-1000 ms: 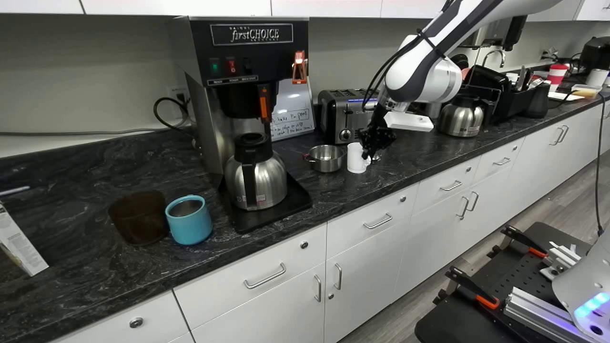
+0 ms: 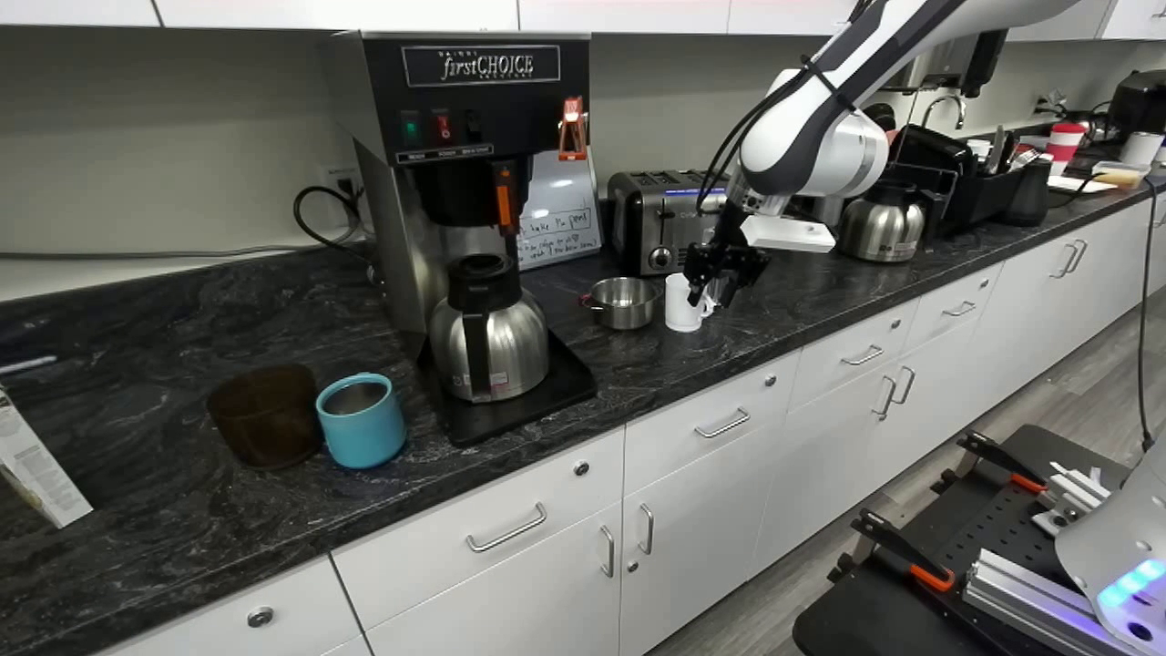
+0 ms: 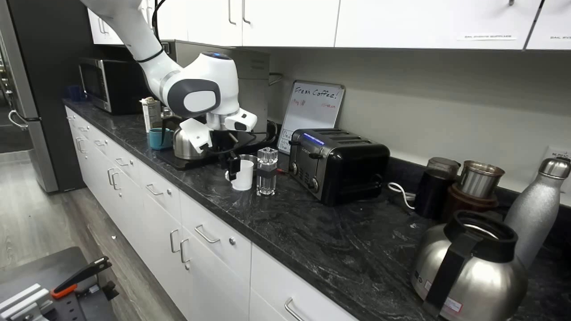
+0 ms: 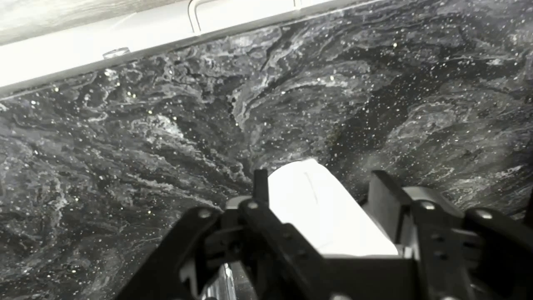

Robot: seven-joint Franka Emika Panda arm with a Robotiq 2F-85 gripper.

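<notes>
A white mug (image 2: 683, 305) stands upright on the dark counter, its handle toward my gripper (image 2: 713, 291). The other outside view has the mug (image 3: 243, 175) partly behind the gripper (image 3: 233, 166), which is low at its handle side. From the wrist, both black fingers (image 4: 260, 186) are spread apart, and the mug's bright white shape (image 4: 325, 210) shows between them. My gripper is open. Whether either finger touches the mug cannot be told.
A clear grinder (image 3: 266, 172) stands close beside the mug, and a small steel bowl (image 2: 624, 304) is to its other side. Behind are the toaster (image 3: 340, 166) and the coffee maker (image 2: 383, 208) with its steel carafe (image 2: 514, 348). The counter's front edge is near.
The gripper's fingers have spread wider apart, and the arm has shifted very slightly to the right in exterior view 1. The mug stands where it was.
</notes>
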